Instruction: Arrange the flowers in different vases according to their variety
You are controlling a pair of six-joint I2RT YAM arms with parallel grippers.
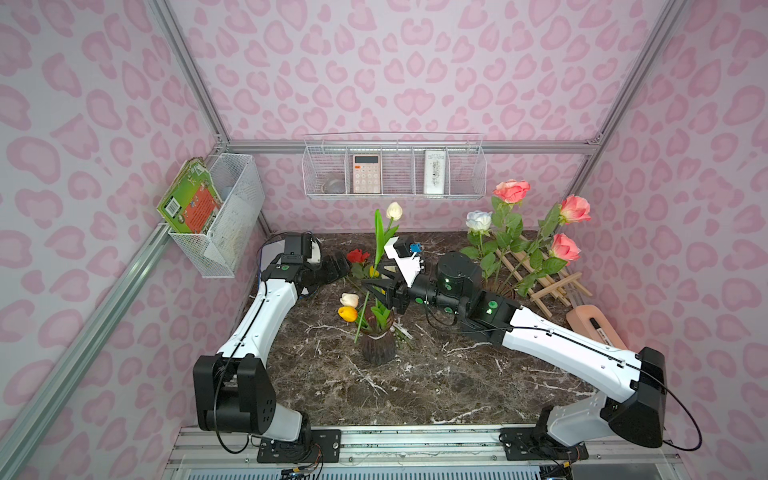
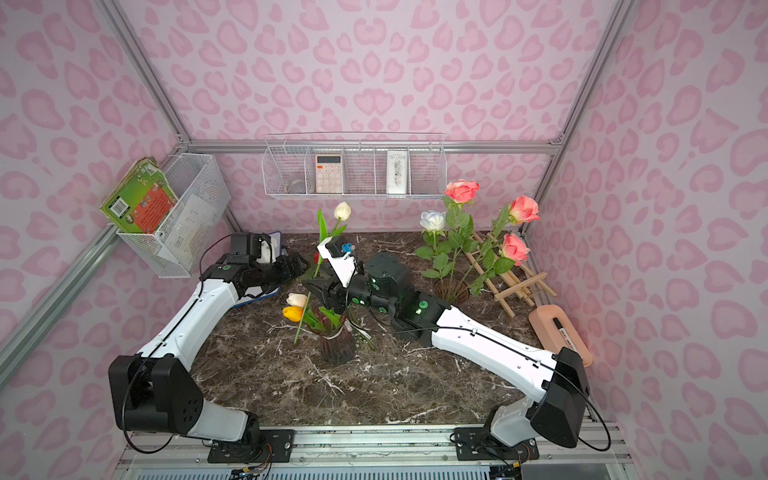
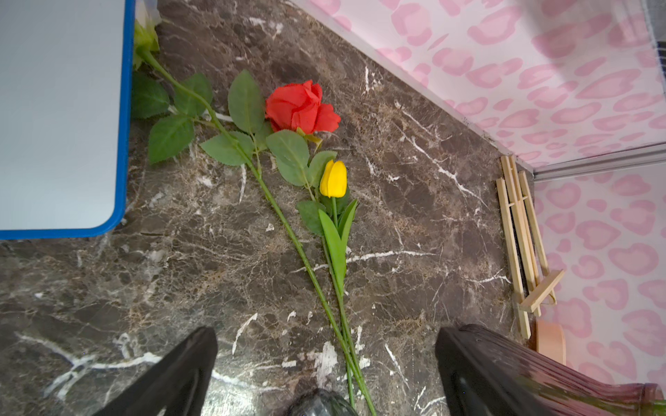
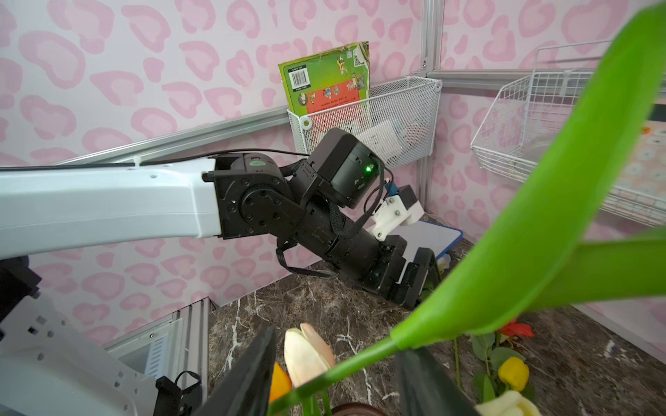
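Note:
My left gripper is open above the table; beneath lie a red rose [image 3: 301, 107], a yellow tulip [image 3: 333, 178] and a long stem running to a pale bloom beside a whiteboard. My right gripper is open at the tulip vase [image 1: 377, 345], a green tulip stem [image 4: 367, 357] crossing before its fingers; a white tulip [image 1: 393, 211] stands tall there, with lower white [image 4: 305, 353] and yellow [image 1: 347, 313] tulips. Pink roses [image 1: 564, 246] and a white rose [image 1: 478, 222] stand in another vase at the right.
The whiteboard [image 3: 55, 111] lies at back left. Wooden slats [image 2: 528, 288] and a pink case [image 2: 558, 336] are on the right. Wire baskets hang on the back and left walls. The front of the table [image 1: 432, 392] is clear.

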